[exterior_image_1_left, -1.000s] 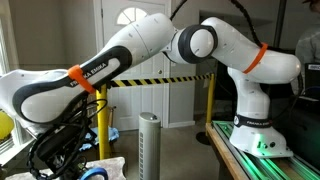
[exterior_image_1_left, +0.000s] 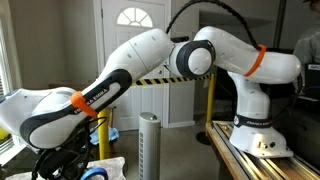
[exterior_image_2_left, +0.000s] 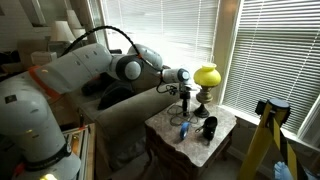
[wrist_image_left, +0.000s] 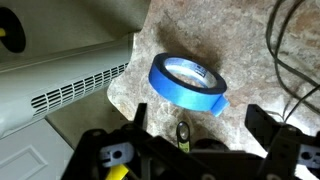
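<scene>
A roll of blue tape (wrist_image_left: 183, 92) stands upright on the mottled tabletop (wrist_image_left: 235, 30), close to its edge; in exterior view 1 the tape (exterior_image_1_left: 95, 173) shows at the bottom, and in exterior view 2 it appears as a small blue spot (exterior_image_2_left: 184, 131). My gripper is open above the table, its dark fingers wide apart at the lower left and right of the wrist view. Nothing is held between them, and the tape sits ahead of the gap. In exterior view 2 the gripper (exterior_image_2_left: 183, 105) hangs over the table.
Dark cable (wrist_image_left: 278, 60) loops across the table at right. A tall grey tower (exterior_image_1_left: 149, 145) stands beside the table edge. A yellow-topped lamp-like object (exterior_image_2_left: 206, 78) and a dark object (exterior_image_2_left: 210, 127) stand on the table. Yellow-black tape (exterior_image_2_left: 275, 140) crosses nearby.
Over the last second, the arm shifted and its forward part came lower in exterior view 1. The tape has not visibly moved.
</scene>
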